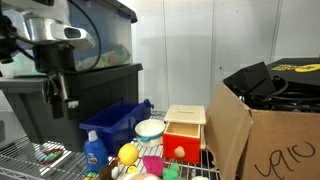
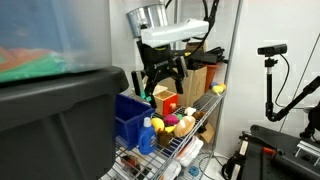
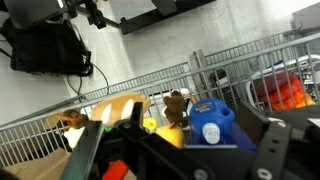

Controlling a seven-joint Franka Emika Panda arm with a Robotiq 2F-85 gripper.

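My gripper (image 2: 167, 93) hangs open above the wire rack, its fingers apart with nothing between them. In exterior view 1 the gripper (image 1: 60, 104) is at the left, above and to the left of a blue bottle (image 1: 95, 150) with a white label. From the wrist view, the blue bottle (image 3: 210, 121) shows below, near the right finger, with a brown toy (image 3: 176, 104) and an orange-yellow round thing (image 3: 172, 135) beside it. On the rack are also a pink piece (image 1: 153, 164) and a white bowl (image 1: 150, 129) with a blue-green band.
Behind the bottle stands a dark blue bin (image 1: 118, 122), beside a large dark grey container (image 1: 100, 90). An orange-red box (image 1: 182, 142) is at the back, and a cardboard box (image 1: 235, 135) bounds the right. The rack's left part is mostly bare wire.
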